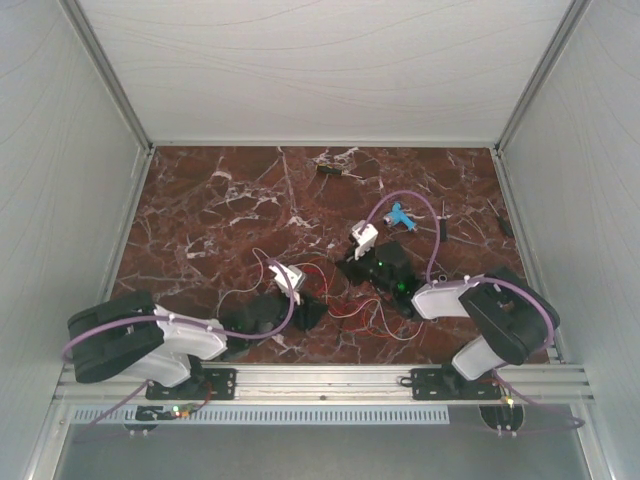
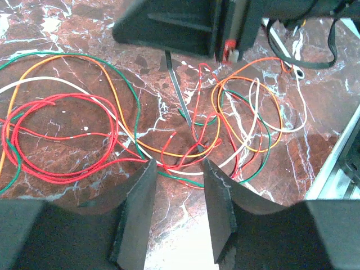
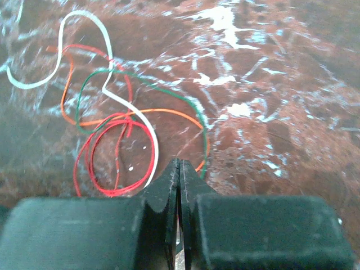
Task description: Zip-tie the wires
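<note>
Loose red, white, green and orange wires (image 2: 101, 163) (image 3: 151, 140) lie in coils on the marble table. A dark, thin strip (image 2: 179, 93), probably a zip tie, crosses the wires in the left wrist view. My left gripper (image 1: 305, 312) is part open above the wires, with no object clearly between its fingers. My right gripper (image 1: 345, 262) is shut above the table, right of and behind the left one; nothing clearly shows between its fingertips.
A screwdriver (image 1: 330, 170) lies at the back, a blue tool (image 1: 398, 215) and another screwdriver (image 1: 443, 230) at the right, a dark-handled tool (image 1: 505, 226) by the right wall. The back left is clear.
</note>
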